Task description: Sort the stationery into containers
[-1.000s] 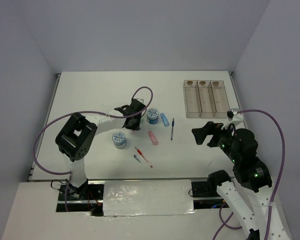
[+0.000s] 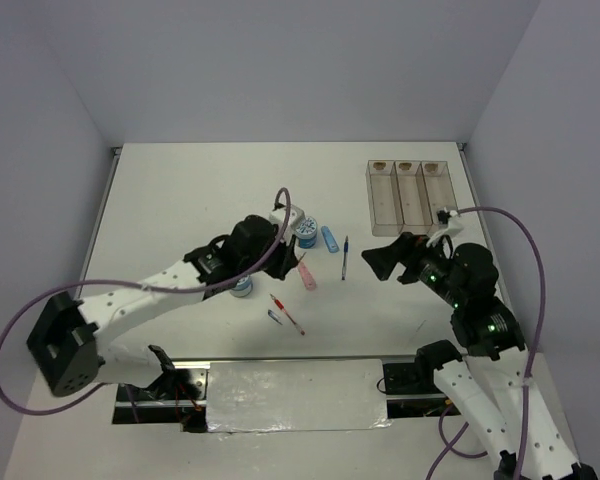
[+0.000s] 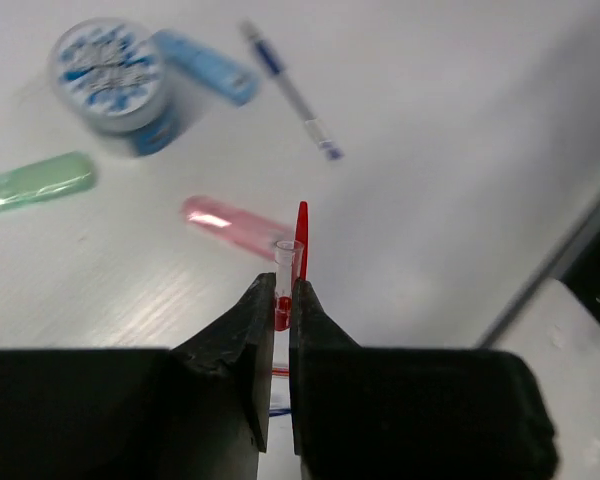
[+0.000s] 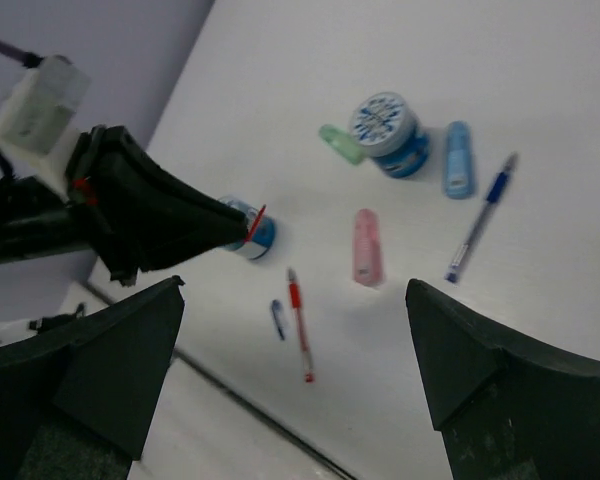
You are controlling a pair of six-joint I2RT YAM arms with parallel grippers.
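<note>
My left gripper is shut on a small red pen (image 3: pixel 302 225), held raised over the table. Below it lie a pink item (image 2: pixel 307 276), a blue item (image 2: pixel 329 239), a blue-and-silver pen (image 2: pixel 345 258), a red pen (image 2: pixel 288 314) and a small blue pen (image 2: pixel 274 317). Two blue-lidded jars (image 2: pixel 306 230) (image 4: pixel 260 237) stand among them, with a green item (image 3: pixel 40 182) beside one. My right gripper (image 2: pixel 385 258) hangs open to the right of the items, its fingers wide and empty.
A clear three-compartment container (image 2: pixel 385 200) sits at the back right of the white table. The back left is bare; the table's front edge lies below the arms.
My left arm has risen from low over the table and swung forward and right with the red pen. The right arm has moved leftward and slightly toward the back.
</note>
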